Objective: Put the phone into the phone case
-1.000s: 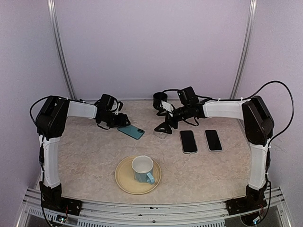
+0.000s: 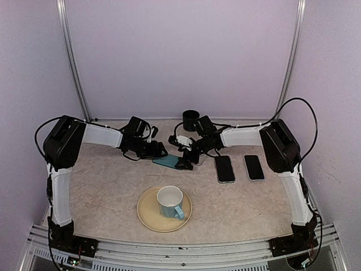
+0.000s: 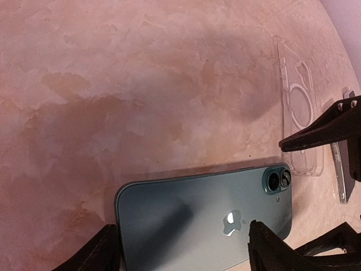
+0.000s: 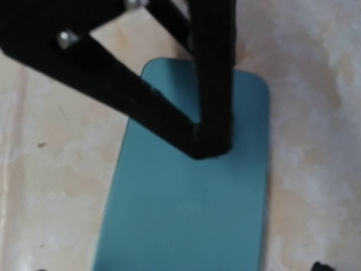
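The teal phone (image 2: 166,161) lies camera-side up on the table, with my left gripper (image 2: 158,151) at its left end; in the left wrist view that gripper's fingertips flank the phone (image 3: 186,220) low in the frame, apart. My right gripper (image 2: 183,161) reaches over the phone's right end, open by the look of its spread fingers in the top view. In the right wrist view my left gripper's black finger hides part of the phone (image 4: 180,209). The clear phone case (image 3: 299,113) lies beyond the phone's camera end, mostly hidden in the top view.
Two dark phones (image 2: 224,169) lie to the right. A tan plate (image 2: 149,217) holding a mug (image 2: 169,197) sits at the front middle. A black cup (image 2: 190,116) stands at the back. The front left table is clear.
The phone has moved rightward along with my left gripper. My right gripper has moved left, over the phone's right end.
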